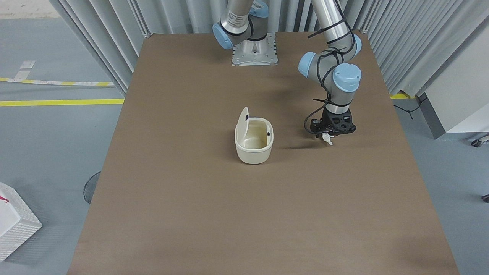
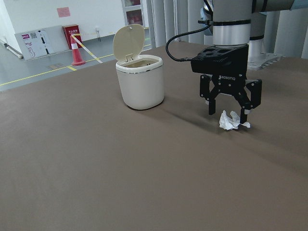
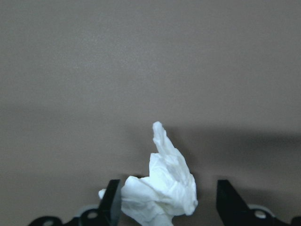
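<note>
A crumpled white tissue [image 3: 160,188] lies on the brown table [image 1: 256,215], between the fingers of my open gripper [image 2: 227,113] in the wrist view. The fingertips are low at the table, one close beside or touching the tissue. In the front view the tissue [image 1: 327,139] shows just below the gripper body. A small white bin [image 1: 253,151] with its lid [image 2: 128,43] raised stands left of the gripper, empty as far as the front view shows.
The arm's base plate [image 1: 254,59] is at the back of the table. The front and left of the table are clear. Curtains hang behind the back edge.
</note>
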